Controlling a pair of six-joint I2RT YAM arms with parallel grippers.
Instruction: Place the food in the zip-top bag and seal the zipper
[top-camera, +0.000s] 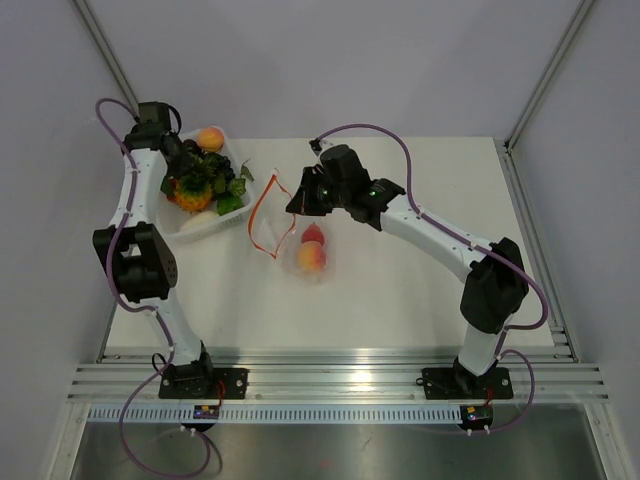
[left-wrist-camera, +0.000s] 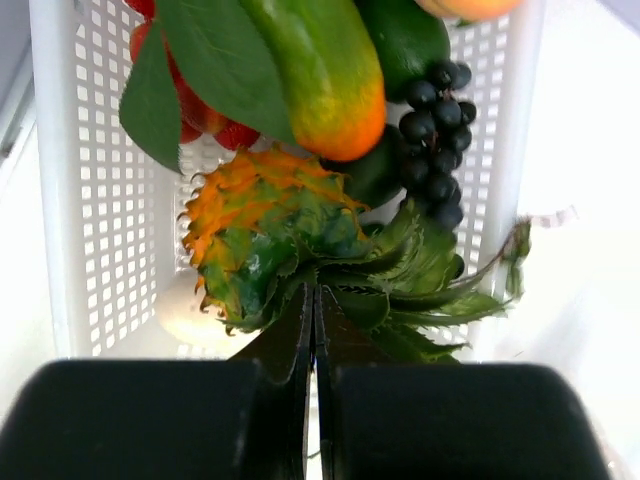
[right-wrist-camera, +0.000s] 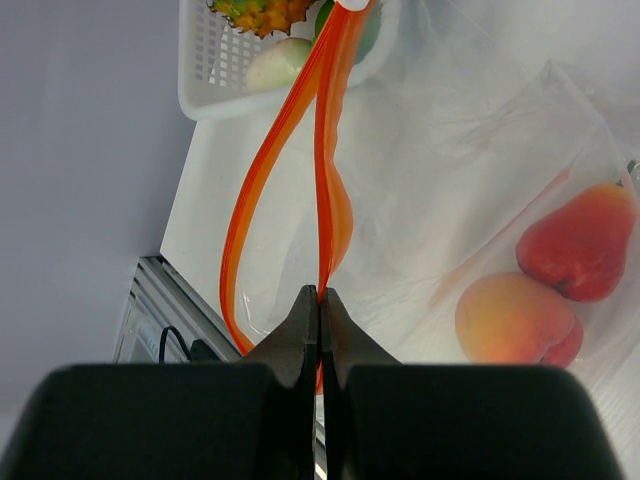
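Note:
My right gripper is shut on the orange zipper edge (right-wrist-camera: 330, 200) of the clear zip top bag (top-camera: 270, 228), whose mouth gapes open to the left. Inside the bag lie a peach (right-wrist-camera: 515, 318) and a red, pear-shaped fruit (right-wrist-camera: 580, 240). Over the white basket at the back left, my left gripper has its fingers together. Its tips are by the green leaves of a spiky orange-green fruit (left-wrist-camera: 270, 215); whether a leaf is pinched between them cannot be made out. In the top view the left arm covers part of the basket.
The perforated white basket (left-wrist-camera: 60, 200) also holds a green-orange long fruit (left-wrist-camera: 335, 90), dark grapes (left-wrist-camera: 437, 140), strawberries (left-wrist-camera: 200, 110), and a pale fruit (left-wrist-camera: 185, 315). To the right of the bag, the white table (top-camera: 420, 300) is bare apart from the right arm above it.

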